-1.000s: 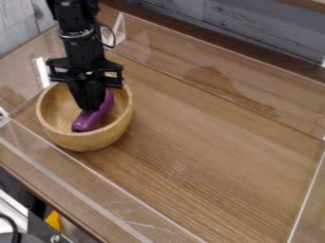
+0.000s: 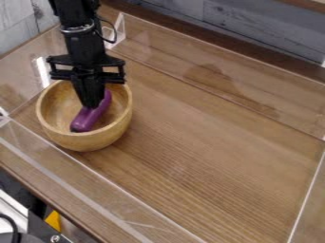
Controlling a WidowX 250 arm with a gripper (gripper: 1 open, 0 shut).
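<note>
My black gripper (image 2: 86, 84) points down over a light wooden bowl (image 2: 117, 133) on the left of the table, its fingertips low at the bowl's back. Beneath them a purple elongated object (image 2: 91, 116) lies inside the bowl on a slant. The fingers look close together; whether they touch the purple object cannot be told from this view.
The wooden table (image 2: 216, 142) is clear across its middle and right. A raised edge runs along the back. At the lower left, beyond the table's edge, are dark cables and a small yellow item (image 2: 52, 220).
The gripper has shifted slightly up and to the right. The bowl and purple object have moved very little.
</note>
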